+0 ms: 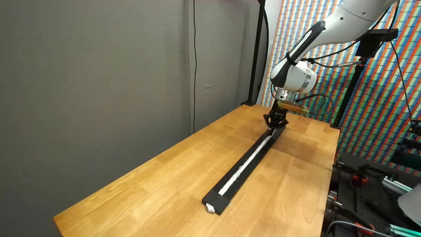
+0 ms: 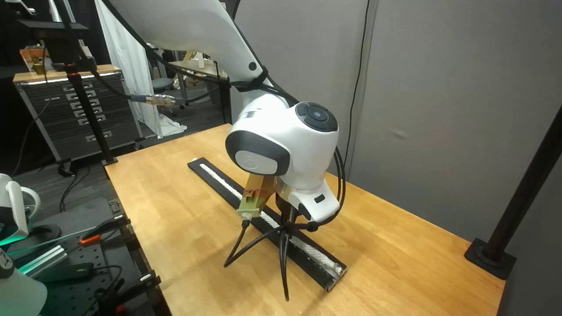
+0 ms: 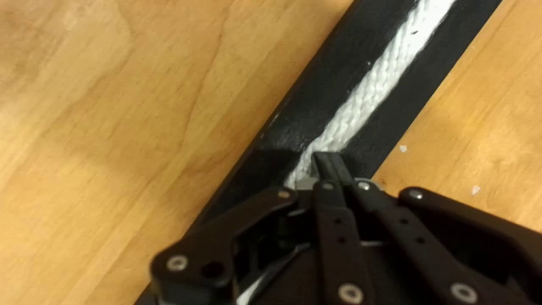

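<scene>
A white braided rope (image 3: pixel 378 84) runs lengthwise along a long black board (image 3: pixel 300 109) in the wrist view. My gripper is shut, its two dark fingers side by side and their tips at the rope. Whether the tips press on the rope or stand just over it, I cannot tell. In exterior view 1 the gripper (image 1: pixel 271 131) is low over the far part of the board (image 1: pixel 215 199); the rope (image 1: pixel 244 166) lies fairly straight toward the near end. The arm hides the board's middle in exterior view 2, where the rope (image 2: pixel 221 180) shows on both sides.
The wooden table (image 1: pixel 158 185) is clear on both sides of the board. Black posts (image 1: pixel 256 55) stand at its edges. Cables (image 2: pixel 284 263) hang from the wrist close to the tabletop. A grey wall (image 1: pixel 98 98) runs along one side.
</scene>
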